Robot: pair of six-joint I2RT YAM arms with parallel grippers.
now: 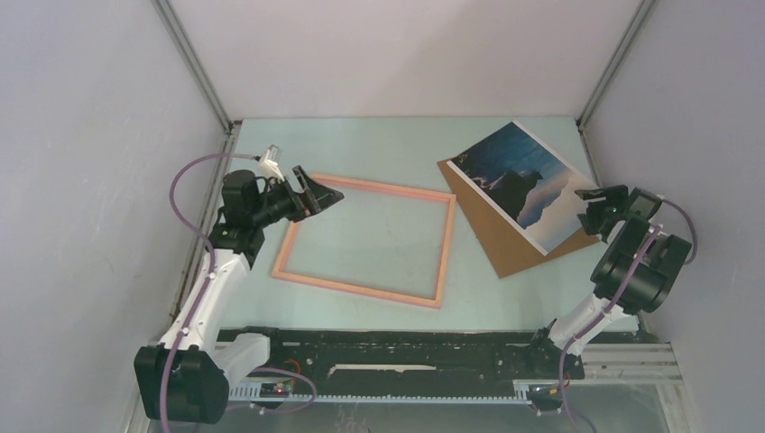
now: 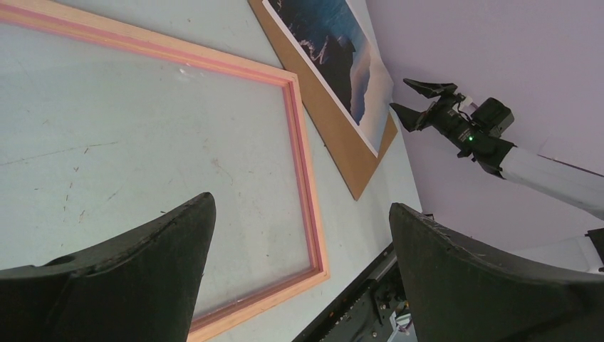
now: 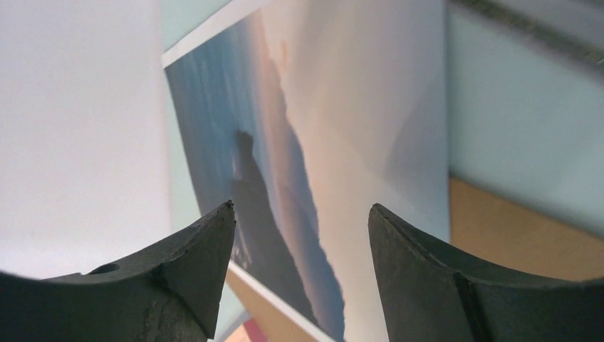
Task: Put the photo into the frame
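The photo (image 1: 523,185), a sea and rock scene with a white border, lies askew on the brown backing board (image 1: 507,257) at the right. An empty wooden frame (image 1: 447,248) lies flat left of it; its inside is bare. My right gripper (image 1: 585,207) stands open over the photo's right end. In the right wrist view the photo's pale part (image 3: 356,107) shows between and beyond the fingers, not visibly gripped. My left gripper is open above the frame's left part, nothing between its fingers.
A wall (image 1: 695,117) rises close beside the right gripper, and another stands at the left. The pale tabletop (image 1: 397,144) is clear behind the frame. Along the front runs a dark strip (image 1: 469,356).
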